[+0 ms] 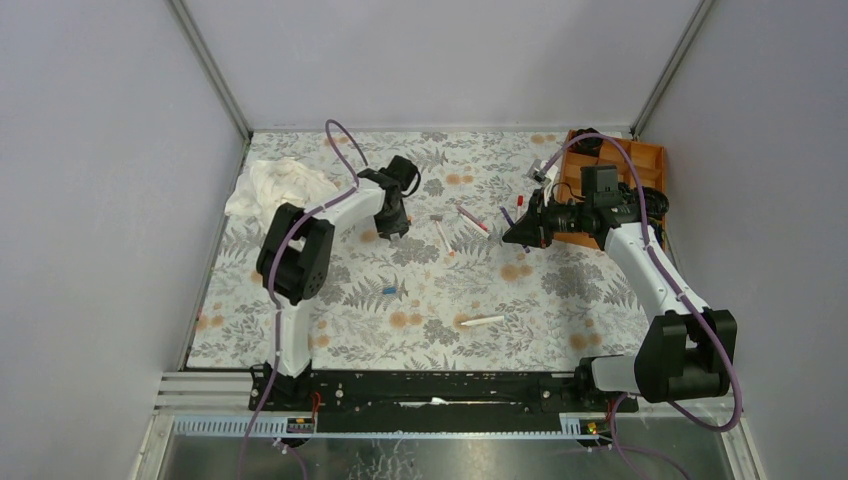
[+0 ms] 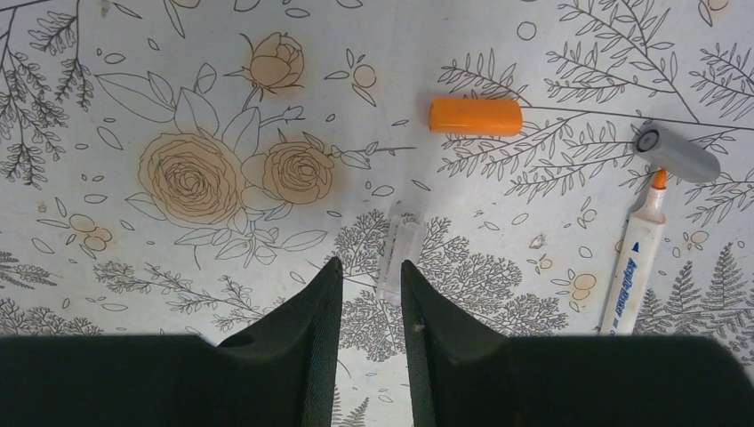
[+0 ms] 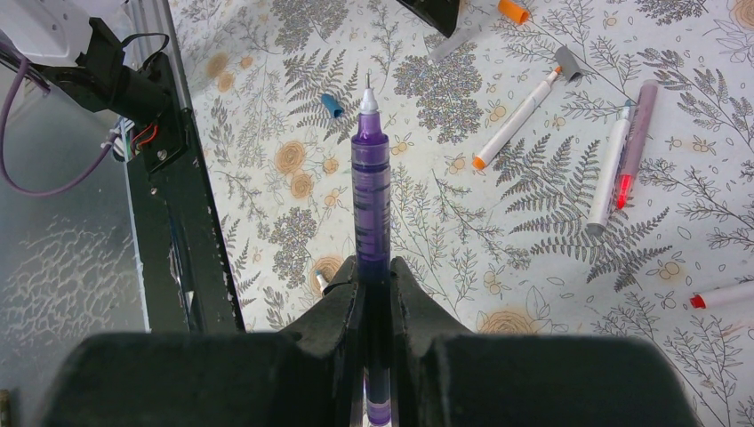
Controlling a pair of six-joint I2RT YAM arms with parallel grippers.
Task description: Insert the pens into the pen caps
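Note:
A clear pen cap (image 2: 405,258) lies on the patterned sheet in the left wrist view. Above it is my left gripper, its fingers parted, with the cap just beyond the tips and slightly towards the right finger. My right gripper is shut around the middle of a purple pen (image 3: 371,191), whose bare metal point faces away from the gripper. An orange cap (image 2: 476,116) and a grey cap (image 2: 680,155) rest on the sheet; the orange tip of a white marker (image 2: 633,262) is close by the grey one. A blue cap (image 1: 389,291) sits nearer the front.
Two pens lie side by side, one white (image 3: 610,173) and one pink with a red tip (image 3: 637,142). Another white pen (image 1: 483,321) is near the front. White cloth (image 1: 280,188) occupies the back left, an orange box (image 1: 652,165) the back right. The centre front is mostly clear.

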